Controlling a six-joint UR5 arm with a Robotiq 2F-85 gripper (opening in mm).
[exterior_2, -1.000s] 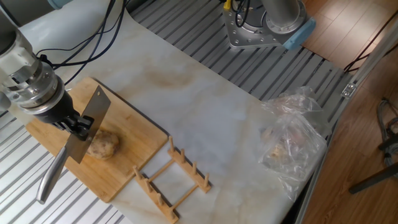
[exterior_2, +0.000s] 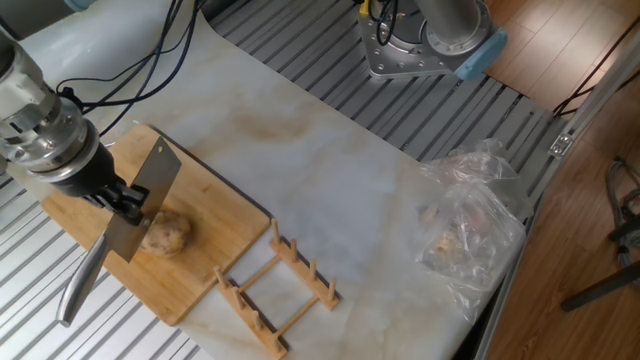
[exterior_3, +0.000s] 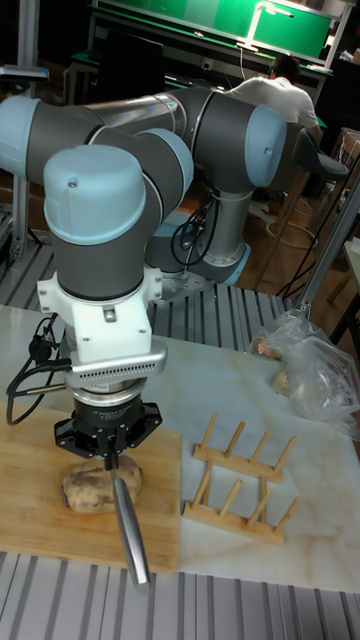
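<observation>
A cleaver-type knife (exterior_2: 152, 180) with a steel handle (exterior_3: 130, 531) is held by my gripper (exterior_2: 131, 208), which is shut on the blade near its spine. In exterior view 2 the blade stands on edge, its handle pointing to the lower left. Beside and partly behind the blade a brown potato (exterior_2: 168, 234) rests on the wooden cutting board (exterior_2: 215, 225). From exterior view 3, my gripper (exterior_3: 111, 448) hangs over the potato (exterior_3: 89, 489), hiding most of the blade. Whether the blade touches the potato cannot be told.
A wooden peg rack (exterior_2: 262, 270) stands right of the board. Clear plastic bags (exterior_2: 470, 240) with something inside lie near the table's right edge. Black cables (exterior_2: 150, 70) hang by the arm. The marble-patterned tabletop (exterior_2: 300, 170) between is free.
The arm and the knife have shifted very slightly, the blade's top corner moving a little to the right and up. Potato, board and rack have stayed in place.
</observation>
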